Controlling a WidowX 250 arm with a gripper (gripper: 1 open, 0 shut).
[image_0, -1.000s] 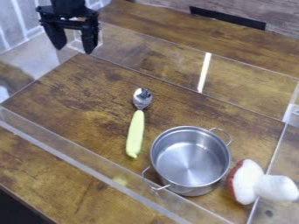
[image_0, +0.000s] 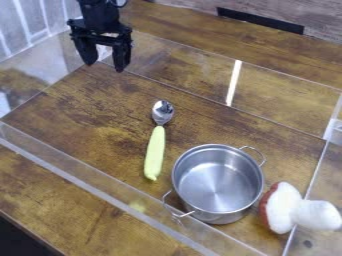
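My black gripper (image_0: 100, 55) hangs at the upper left of the camera view, over the far left part of the wooden table, with two fingers pointing down and apart, nothing visible between them. A spoon (image_0: 155, 150) with a pale yellow-green handle and metal head lies mid-table, head toward the back. A steel pot (image_0: 217, 184) with two wire handles sits at the lower right. A white object with red (image_0: 301, 210), like a toy mushroom, lies right of the pot.
Clear low walls border the wooden work area (image_0: 87, 120). A thin white strip (image_0: 234, 83) stands at the back right. The left and middle of the table are largely free.
My gripper has moved right from further left in the view. The spoon, pot and white object have stayed where they were.
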